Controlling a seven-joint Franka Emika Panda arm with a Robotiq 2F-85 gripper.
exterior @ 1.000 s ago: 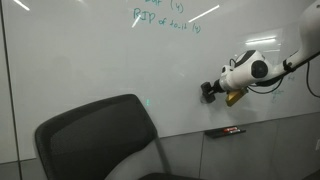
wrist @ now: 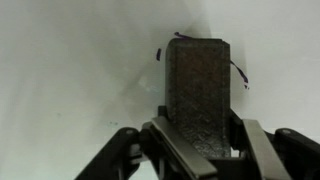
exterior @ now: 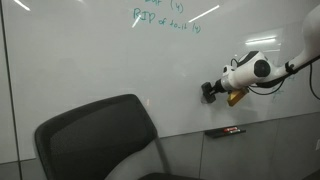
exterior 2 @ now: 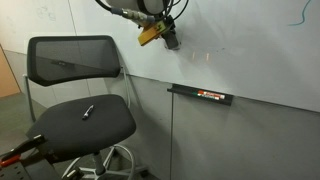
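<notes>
In the wrist view my gripper is shut on a dark rectangular eraser (wrist: 197, 85), which sticks out beyond the fingers over the whiteboard (wrist: 90, 60). Purple marker strokes (wrist: 240, 74) show on the board on both sides of the eraser and above it. From the first exterior view, the gripper (exterior: 214, 94) reaches in from the right, with the eraser (exterior: 207, 93) at the board surface. The second exterior view has the eraser (exterior 2: 171, 38) at the lower part of the board. Whether its face touches the board fully cannot be made out.
A black office chair (exterior: 95, 140) stands in front of the board at the left, a marker (exterior 2: 88, 112) lying on its seat. Below the board's lower edge is a black tray (exterior 2: 190, 93) with small items. Teal writing (exterior: 165, 20) is higher up on the board.
The arm and the eraser stay almost in the same place. A small mark of light on the board near the chair looks pinkish now, bluish before.
</notes>
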